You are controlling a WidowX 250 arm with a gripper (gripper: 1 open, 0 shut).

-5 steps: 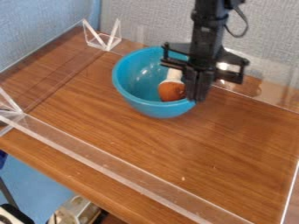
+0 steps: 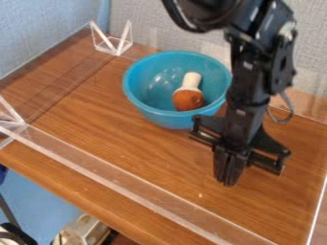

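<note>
My black gripper (image 2: 228, 170) hangs low over the bare wooden table at the right, in front of the blue bowl (image 2: 149, 86), with its fingers shut and nothing visible between them. The bowl holds an orange-brown object with a white, rounded top (image 2: 189, 94).
The wooden table (image 2: 102, 144) is mostly clear at the left and front. Clear plastic brackets (image 2: 111, 36) stand at the back left and at the left edge. Its front edge drops to a blue floor at lower left. A textured wall runs behind.
My gripper has moved from over the bowl toward the front right and down, uncovering the object inside the bowl, which remains there.
</note>
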